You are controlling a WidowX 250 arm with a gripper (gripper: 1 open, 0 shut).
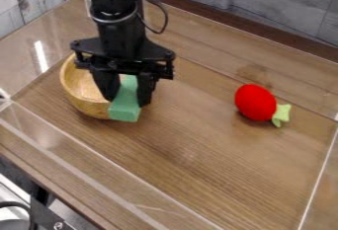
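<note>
My black gripper (126, 84) is lowered over a tan wooden bowl (85, 90) at the left of the table, shut on a green block (126, 106) that hangs at the bowl's front right. The gripper's body hides much of the bowl.
A red ball-like object (255, 103) with a pale green piece (282, 115) lies at the right. The middle and front of the wooden table (199, 175) are clear. A grey wall (264, 17) runs behind.
</note>
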